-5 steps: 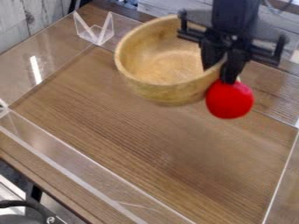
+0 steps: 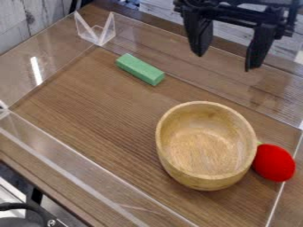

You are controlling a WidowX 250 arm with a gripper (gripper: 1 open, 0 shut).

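My gripper [image 2: 228, 44] hangs at the top centre-right in dark silhouette, its fingers apart and open, with nothing seen between them. Below it a tan wooden bowl [image 2: 205, 164] rests on the wooden table [image 2: 83, 142]. A red rounded object [image 2: 272, 162] lies at the bowl's right, near the table's right side. A green block [image 2: 141, 69] lies left of the gripper, toward the back.
A clear wire or plastic holder [image 2: 97, 29] stands at the back left. The left and middle of the table are otherwise clear. A dark object shows at the bottom left edge.
The bowl and red object, earlier high in view by the gripper, now sit low at the right. The green block now shows, and the gripper is clear of both.
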